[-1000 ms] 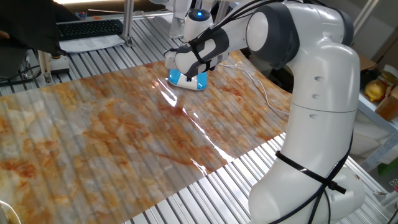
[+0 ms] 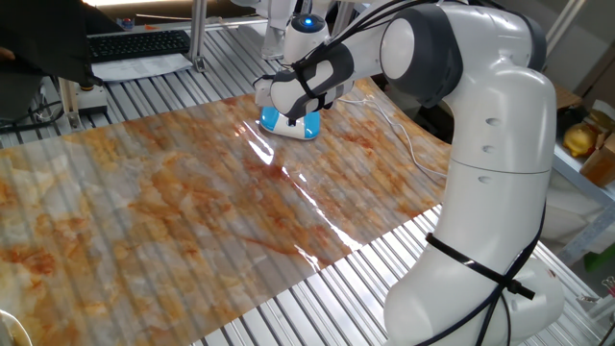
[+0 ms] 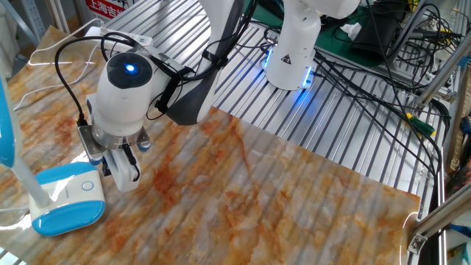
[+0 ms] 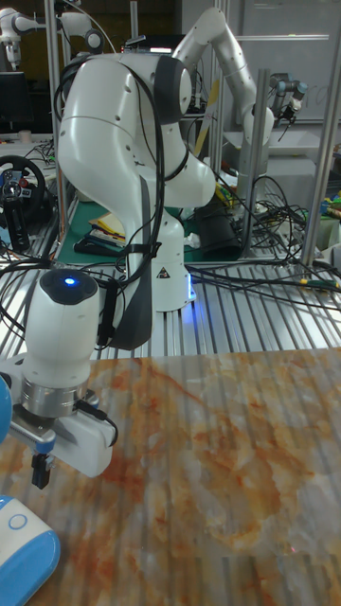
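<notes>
A blue and white desk lamp [image 3: 85, 190] stands on the marbled sheet, with a round button on its base; its stem and part of its blue head show at the left edge. Above the sheet, close beside the lamp's base, hangs my gripper [image 4: 41, 471], pointing down. Dark fingertips show below its metal body in exterior view 3, but the gap between them cannot be made out. In exterior view 1 the arm's wrist covers the gripper, and only the front of the lamp base [image 2: 292, 126] shows beneath it.
The marbled sheet [image 3: 294, 199] is bare over most of its area. A white cable [image 2: 408, 139] runs along its far side. A keyboard [image 2: 139, 44] lies beyond the sheet. Loose black cables [image 3: 383, 110] spread over the slatted table near the arm's base.
</notes>
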